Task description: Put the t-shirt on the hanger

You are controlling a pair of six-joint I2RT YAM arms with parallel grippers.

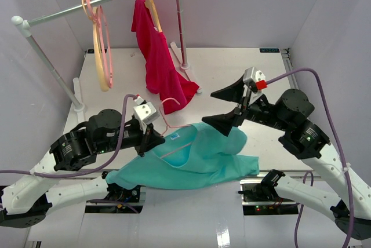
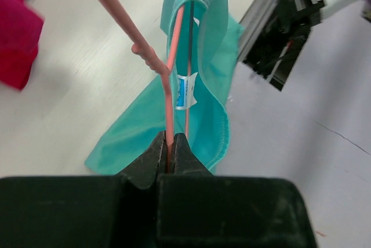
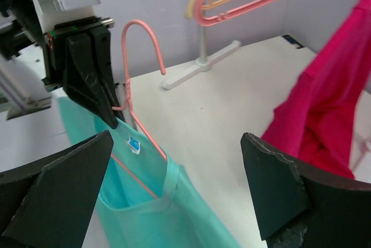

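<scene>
A teal t-shirt (image 1: 208,167) lies bunched at the table's front, a pink hanger (image 2: 123,15) inside its neck opening with the hook sticking out. My left gripper is shut on that hanger at its neck, above the shirt's left part in the top view. My right gripper (image 1: 223,106) stands open above the shirt's right part, nothing between its fingers; its wide-spread fingers frame the shirt and hanger in the right wrist view.
A rack (image 1: 98,0) at the back holds empty hangers (image 1: 108,57) at left and a red shirt (image 1: 156,62) on a wooden hanger. The white table (image 1: 255,62) is clear at back right.
</scene>
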